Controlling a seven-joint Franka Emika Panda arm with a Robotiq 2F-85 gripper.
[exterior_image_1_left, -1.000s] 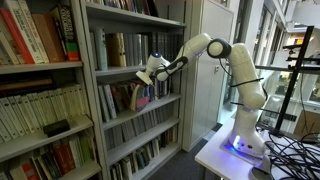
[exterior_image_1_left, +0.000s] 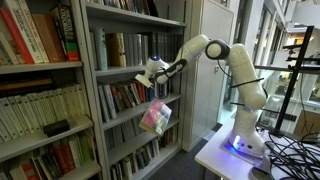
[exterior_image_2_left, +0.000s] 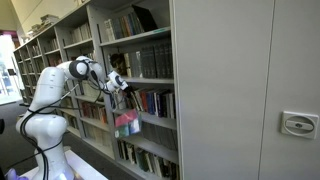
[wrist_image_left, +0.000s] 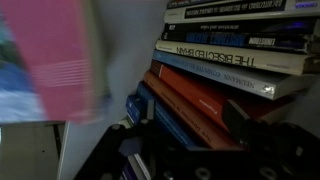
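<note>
A pink and pale-blue book (exterior_image_1_left: 156, 117) hangs tilted in the air below my gripper (exterior_image_1_left: 147, 79), in front of the shelves and apart from the fingers. Exterior view 2 has the same book (exterior_image_2_left: 127, 124) under the gripper (exterior_image_2_left: 117, 87), with no support visible beneath it. Blurred and large, the book (wrist_image_left: 55, 55) fills the upper left of the wrist view, off to the side of the fingers. Dark fingers (wrist_image_left: 240, 118) stand apart at the bottom there, and no object shows clasped between them. Shelved books lie beyond them.
Leaning red and blue books (wrist_image_left: 195, 105) and a flat stack (wrist_image_left: 240, 45) lie close before the fingers. The bookcase (exterior_image_1_left: 120, 73) has uprights and shelf edges near the arm. A white table (exterior_image_1_left: 222, 158) stands by the robot's base.
Earlier, the pink cover was partly visible by the gripper at shelf height. Now the book is lower, clear of the shelf and showing its broad cover. The arm has barely moved.
</note>
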